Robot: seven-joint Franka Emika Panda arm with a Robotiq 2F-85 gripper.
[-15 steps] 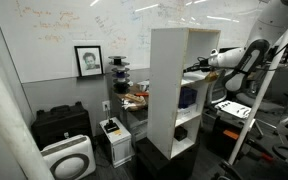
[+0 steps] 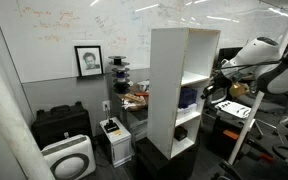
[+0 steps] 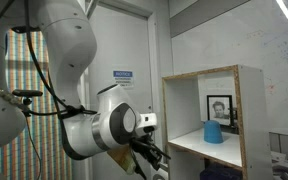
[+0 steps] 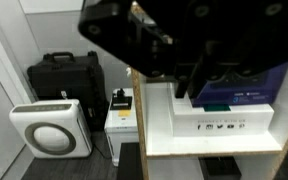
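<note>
My gripper [image 2: 211, 88] hangs in front of the white shelf unit [image 2: 162, 95], level with its middle compartment. Dark fingers reach toward the shelf in the wrist view, where the gripper looks shut; whatever may be between the fingertips is too dark to make out. A blue cup [image 3: 212, 132] stands on the upper shelf board, clear of the gripper [image 3: 164, 154]. In the middle compartment lies a dark blue-purple box [image 4: 259, 88], above a white box [image 4: 219, 122]. The gripper partly covers both in the wrist view.
Below, the lower compartment holds a small black object [image 4: 221, 167]. To the left of the unit are a white air purifier [image 4: 52, 130] and a black case [image 4: 69, 80]. The unit's side edge [image 4: 137, 105] runs close beside the gripper.
The arm has come back out from the upper compartment toward the right and nearer the camera. My gripper now sits lower, in front of the middle compartment.
</note>
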